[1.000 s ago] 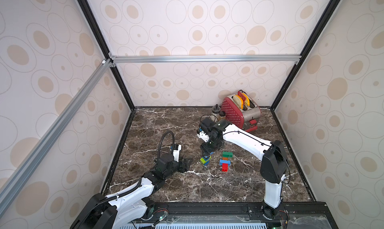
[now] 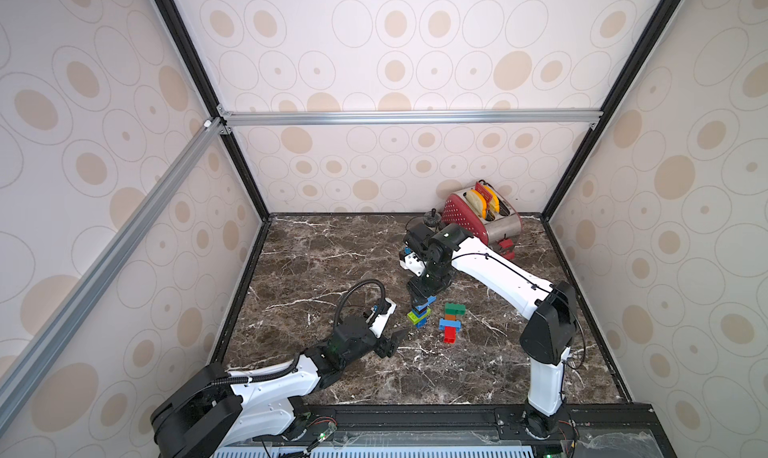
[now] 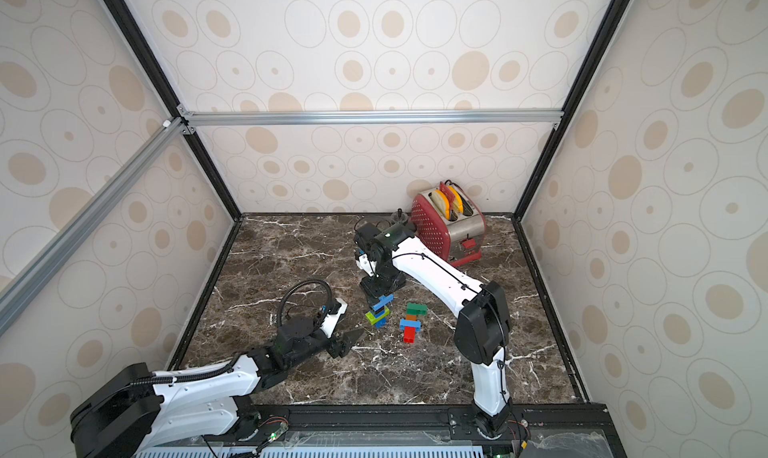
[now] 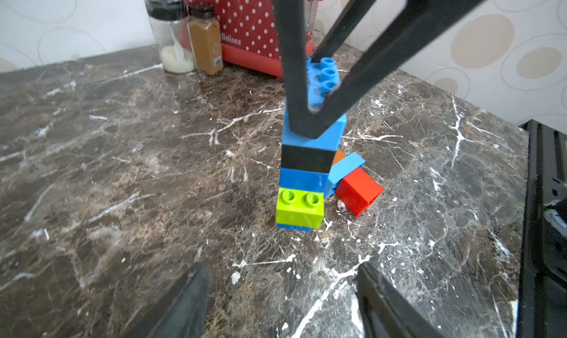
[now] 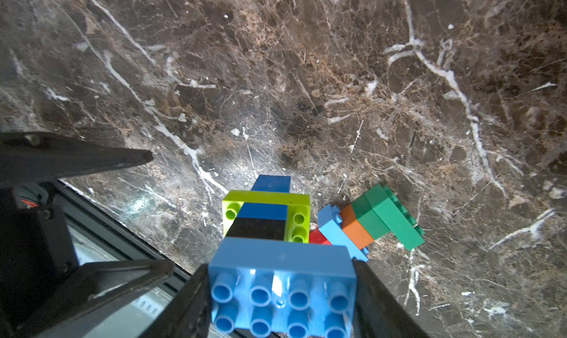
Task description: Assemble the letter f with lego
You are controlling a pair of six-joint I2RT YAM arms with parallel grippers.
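My right gripper is shut on the blue top brick (image 4: 314, 131) of a stack. Below that brick come a black brick (image 4: 307, 159), another blue brick (image 4: 302, 179), a wider lime-green brick (image 4: 300, 208) and a blue brick (image 4: 294, 227) at the bottom. The studs of the top brick (image 5: 280, 258) show in the right wrist view. To the left of the stack, my left gripper is open and empty. Both of its fingers (image 5: 76, 154) reach toward the stack from the left in the right wrist view, apart from it.
A second group of bricks lies on the marble table right of the stack: green (image 2: 454, 308), orange (image 5: 356, 224), blue (image 2: 449, 325) and red (image 2: 449, 337). The red toaster (image 2: 472, 217) and two jars (image 4: 171, 36) stand at the back. The table's left side is clear.
My left gripper has moved right, closer to the stack. The right gripper and the stack have shifted slightly right and turned a little. The loose bricks have stayed put.
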